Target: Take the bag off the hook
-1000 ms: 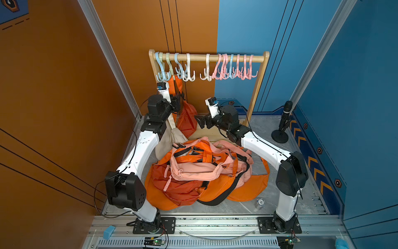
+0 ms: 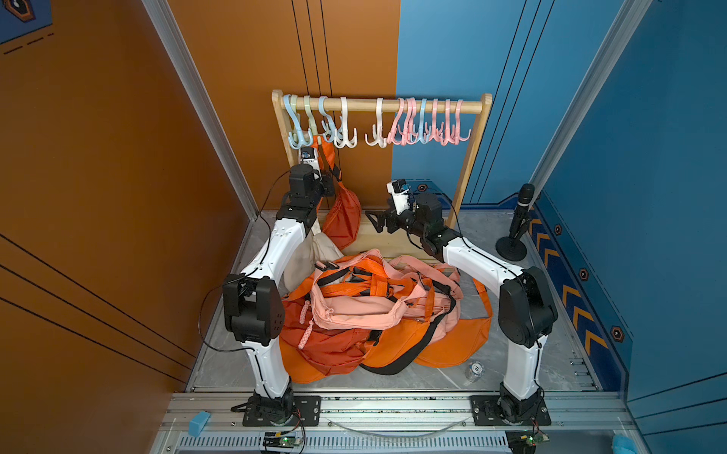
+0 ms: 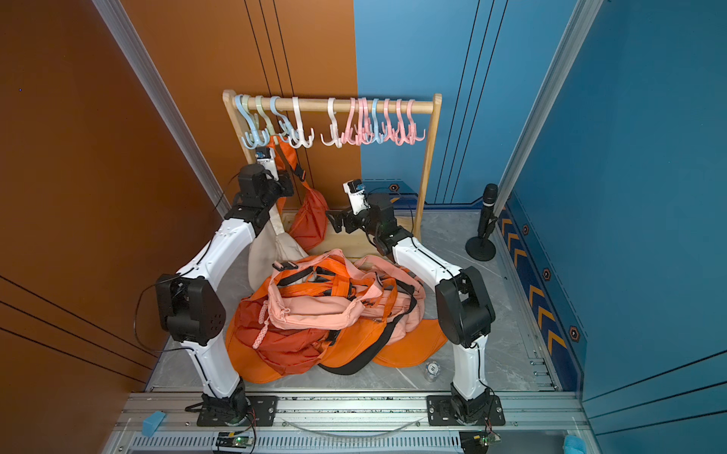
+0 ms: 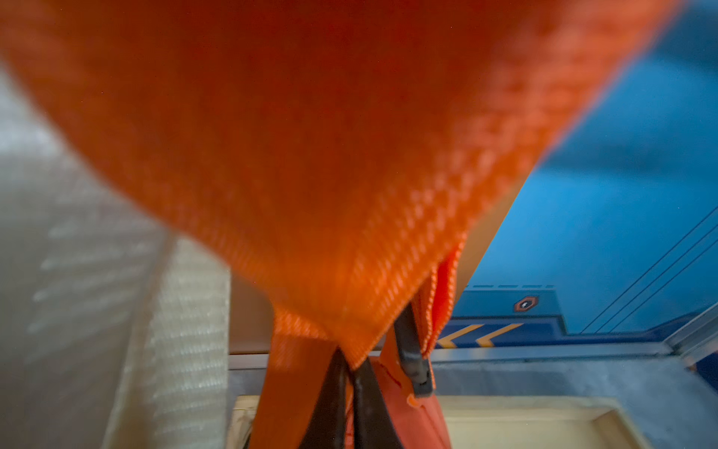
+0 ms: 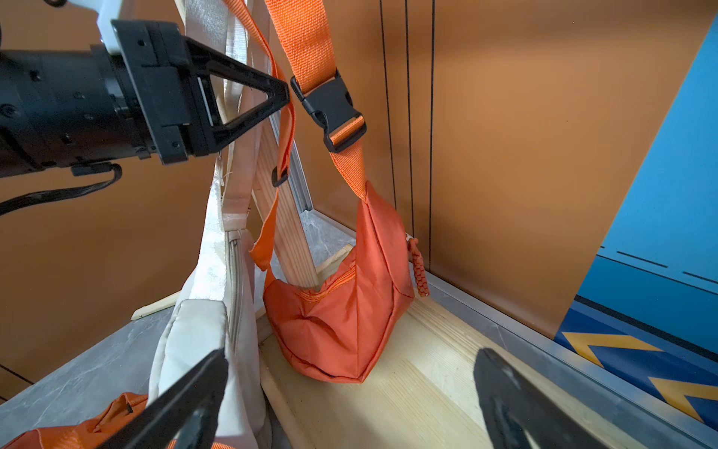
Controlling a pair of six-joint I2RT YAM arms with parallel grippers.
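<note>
The orange bag [image 5: 340, 314] hangs by its straps [image 5: 303, 37] at the left of the rack, beside a cream bag [image 5: 198, 329]. My left gripper is up among these straps below the left hooks [image 2: 299, 138]; orange webbing fills much of the left wrist view, so I cannot tell what lies between its fingers. My right gripper is open and empty, facing the orange bag from the middle right.
A heap of pink and orange bags [image 2: 363, 302] covers the floor before the rack. A black stand [image 3: 480, 246] is at right. More hooks hang along the wooden bar [image 3: 378, 106].
My left arm has moved inward to the right and up toward the straps. My right arm has shifted slightly right.
</note>
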